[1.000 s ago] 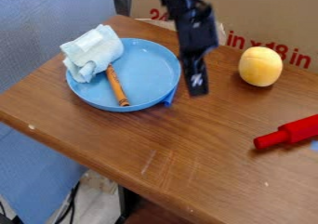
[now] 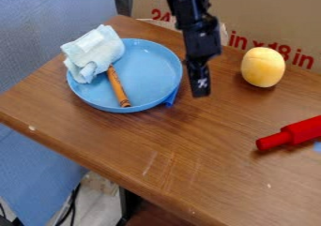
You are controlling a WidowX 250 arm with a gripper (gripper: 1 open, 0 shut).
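My gripper (image 2: 198,76) hangs over the table at the top centre, just right of a blue plate (image 2: 153,68); it is dark and blurred, so whether it is open or shut is unclear. The plate holds a white cloth (image 2: 93,50) and an orange stick-like object (image 2: 118,86). A small blue object (image 2: 171,97) lies at the plate's right edge, partly hidden.
A yellow round object (image 2: 262,67) stands at the back right, and a red cylinder (image 2: 291,133) lies at the right. The front and middle of the wooden table (image 2: 163,159) are clear. Cardboard (image 2: 288,23) closes off the back.
The objects on the table have not visibly moved.
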